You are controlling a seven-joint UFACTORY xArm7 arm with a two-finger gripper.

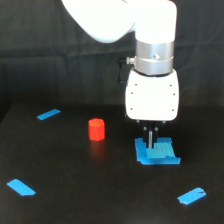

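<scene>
My white gripper points straight down at the right of centre. Its small dark fingertips end at a blue, roughly square piece on the dark surface. Whether they touch it or hold any part of it is too small to make out. The gap between the fingers is also unclear. To the left stands a red block, upright and apart from the gripper.
Flat blue pieces lie at the back left, front left and front right. Dark, bare table fills the front middle. A dark curtain hangs behind.
</scene>
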